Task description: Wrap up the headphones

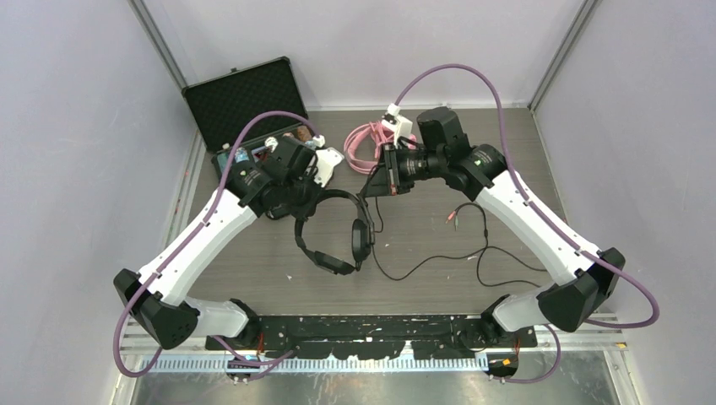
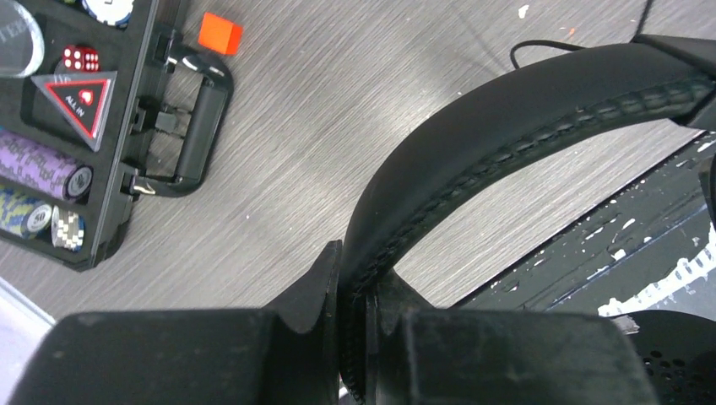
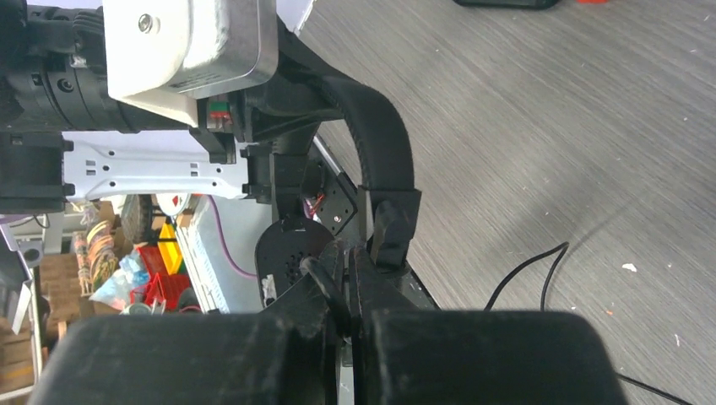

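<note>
The black headphones hang in the air, their headband (image 2: 473, 126) clamped between the fingers of my left gripper (image 1: 307, 211). In the top view one earcup (image 1: 361, 240) faces sideways on the right; the other (image 1: 331, 263) hangs lower left. Close beside the headband, my right gripper (image 1: 368, 194) is shut on the thin black cable (image 3: 328, 291), which shows between its fingers in the right wrist view. From there the cable dangles down and runs right across the table (image 1: 432, 258), ending in two small plugs. The grip on the headband's far side is hidden.
An open black case (image 1: 246, 99) with poker chips and dice stands back left, its handle (image 2: 203, 126) facing inward. An orange block (image 2: 220, 34) lies near it. A coiled pink cable lies at the back. Right and front table areas are mostly clear.
</note>
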